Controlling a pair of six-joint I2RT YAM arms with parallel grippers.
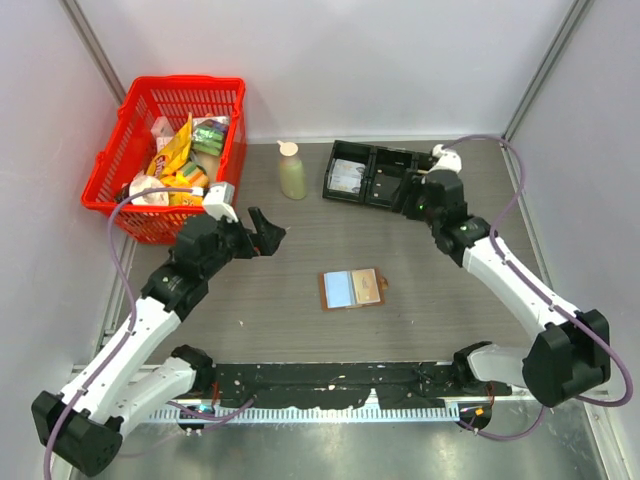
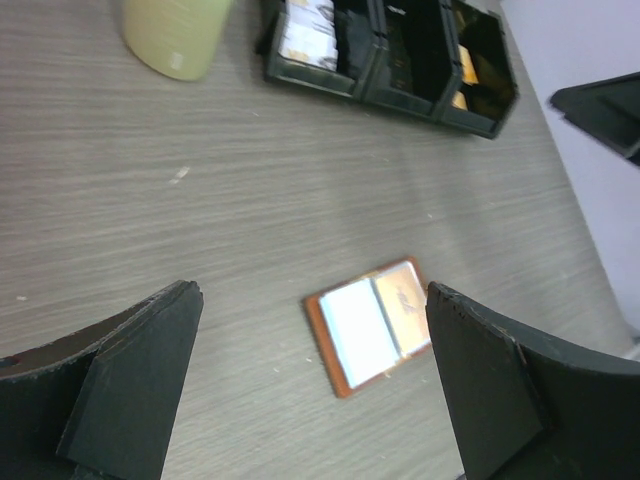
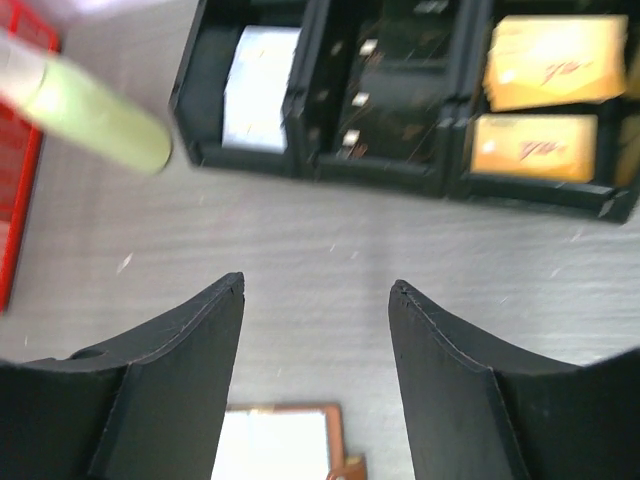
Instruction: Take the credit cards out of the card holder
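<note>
An open brown card holder (image 1: 352, 289) with a light blue card and a tan card lies on the middle of the table, partly seen at the bottom of the right wrist view as a white face (image 3: 268, 445). My left gripper (image 1: 269, 234) hangs open and empty up and left of the holder. My right gripper (image 1: 406, 196) is open and empty over the front of the black organizer (image 3: 378, 175), whose compartments show white cards (image 3: 258, 86) at left and orange cards (image 3: 535, 147) at right.
A red basket (image 1: 107, 180) full of packages stands at back left, with a pale green bottle (image 1: 293, 177) between it and the organizer. The table's middle is clear around the holder.
</note>
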